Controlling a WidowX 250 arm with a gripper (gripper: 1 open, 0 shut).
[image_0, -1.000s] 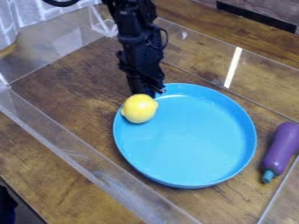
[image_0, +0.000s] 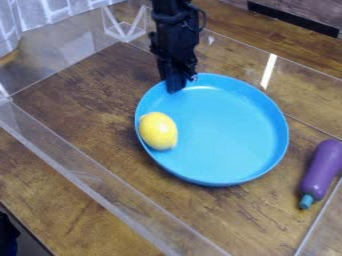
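Note:
A blue round plate (image_0: 221, 135) lies on the wooden table. A yellow ball-like object (image_0: 158, 129) rests on its left side. My dark gripper (image_0: 175, 76) is above the plate's back edge, apart from the yellow object. It looks shut, with nothing visible between its fingers, though the tips are small and dark.
A purple object with a teal tip (image_0: 321, 172) lies right of the plate. A clear barrier runs along the table's left side. The wooden table (image_0: 80, 90) is bare at left and at back right.
My gripper has moved back and up, away from the yellow object. The yellow object sits slightly lower in the view, and the plate has shifted slightly.

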